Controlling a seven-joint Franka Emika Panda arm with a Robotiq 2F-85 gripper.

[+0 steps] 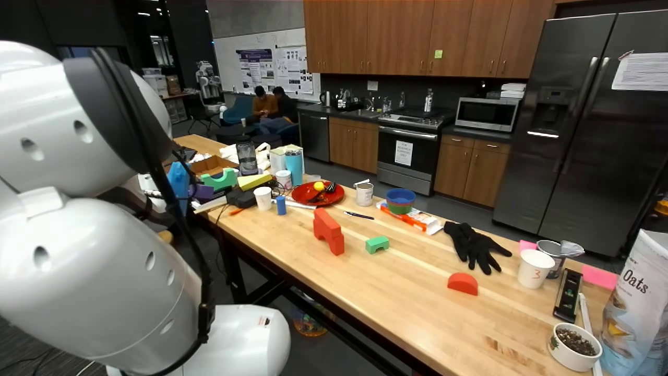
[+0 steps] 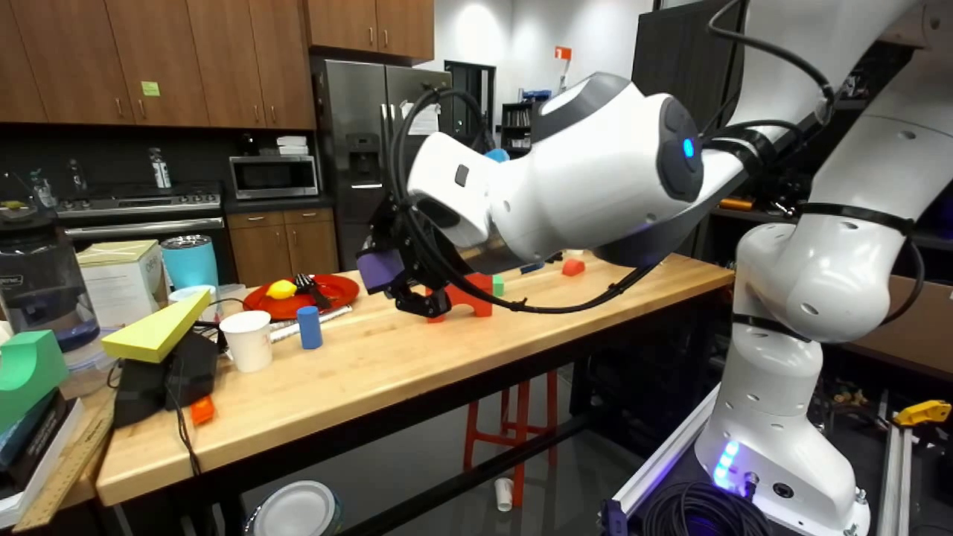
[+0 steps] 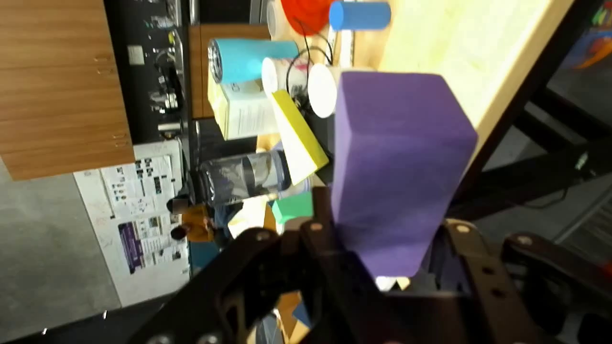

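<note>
A purple block (image 3: pixel 401 155) is clamped between the dark fingers of my gripper in the wrist view, its long end reaching away from them. From the second exterior view, this purple block (image 2: pixel 380 268) hangs above the table (image 2: pixel 393 353), clear of its surface. On the wood stand a red arch block (image 1: pixel 329 231), a small green arch block (image 1: pixel 377 244), a red half-round block (image 1: pixel 463 283) and a blue cylinder (image 1: pixel 281 204). A yellow wedge (image 2: pixel 159 329) rests on a black object at the cluttered end, near a green curved block (image 2: pixel 28 371).
A white cup (image 2: pixel 247 339), a red plate (image 1: pixel 318 193) holding a lemon and utensils, and a turquoise tumbler (image 1: pixel 294 168) crowd the far end. Black gloves (image 1: pixel 477 245) and an oats bag (image 1: pixel 639 307) lie toward the other end. Bare wood spans the table's middle front.
</note>
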